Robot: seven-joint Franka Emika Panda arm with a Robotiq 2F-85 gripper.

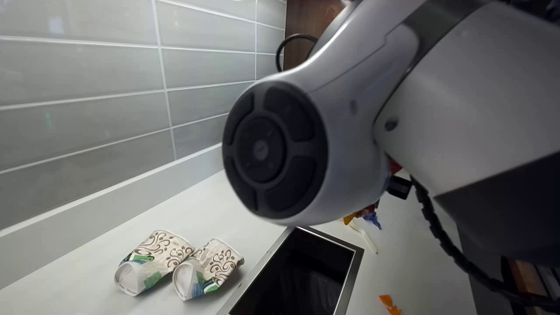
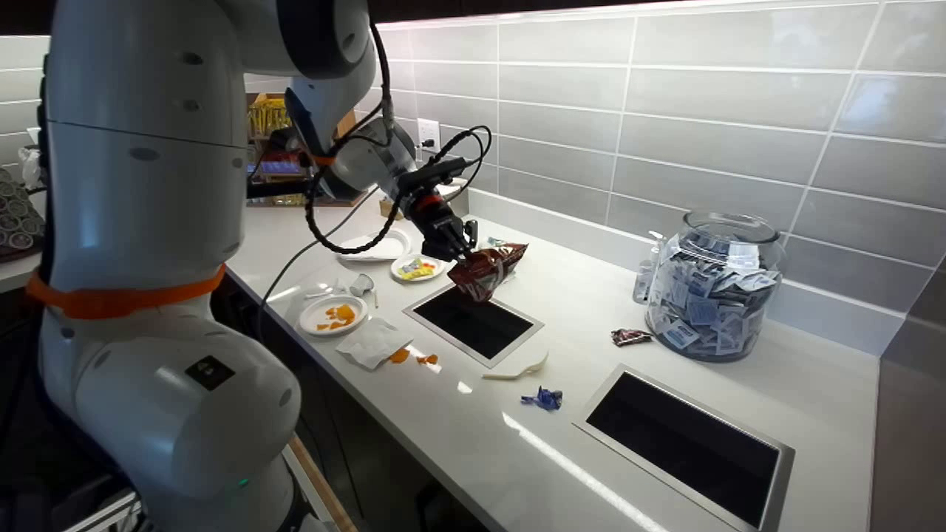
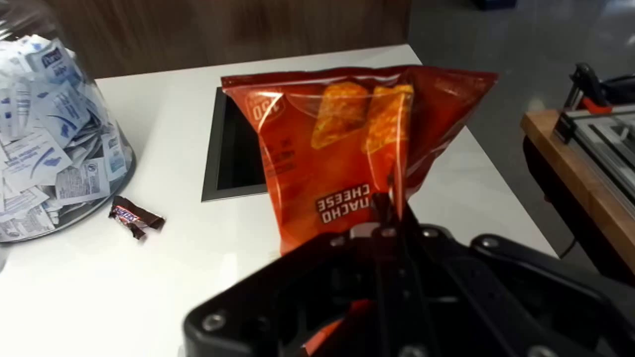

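A red nacho cheese chip bag hangs from my gripper in the wrist view, its film pinched between the shut fingers. In exterior view 2 the same bag is held by the gripper above the counter, over the far part of a dark framed opening. Seen from exterior view 1, the arm covers the gripper and most of the bag.
A big glass jar of packets stands by the wall, with a small wrapper beside it. A second dark opening is set into the counter, and a blue wrapper, a white utensil and a plate with orange pieces lie on the counter. Two crumpled cups sit near the wall.
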